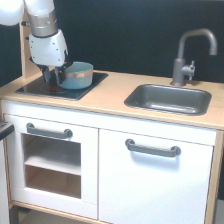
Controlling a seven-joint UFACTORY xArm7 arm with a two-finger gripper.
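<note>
A blue-grey pot (80, 75) stands on the black stovetop (45, 88) at the left of the toy kitchen counter. Low over the stovetop, at the pot's left side, is my gripper (55, 76), pointing down from its white arm. The dark fingers overlap the pot's left edge in this view. Whether they touch the pot, and how far apart they are, is too small and dark to tell.
On the right, a metal sink (170, 97) is set into the wooden counter (113, 90), with a tall faucet (183, 60) behind it. Bare counter lies between stovetop and sink. Below are an open-fronted oven compartment (52, 165) and a white cabinet door (150, 185).
</note>
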